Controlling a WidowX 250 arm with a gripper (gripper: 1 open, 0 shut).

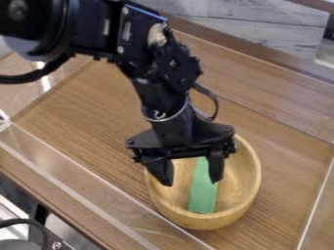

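My black gripper (pixel 190 168) hangs open over a yellow-tan bowl (pixel 229 211) in the lower middle of the camera view, its two fingers reaching down toward the bowl's inside. A green oblong object (pixel 202 193) lies in the bowl, lengthwise from front to back, between and below the fingers. Its far end is near or partly behind the gripper; I cannot tell whether they touch.
The bowl stands on a wooden table (pixel 81 127), which is clear to the left and at the back right. A pale wooden wall runs along the back. A black cable hangs at the lower left.
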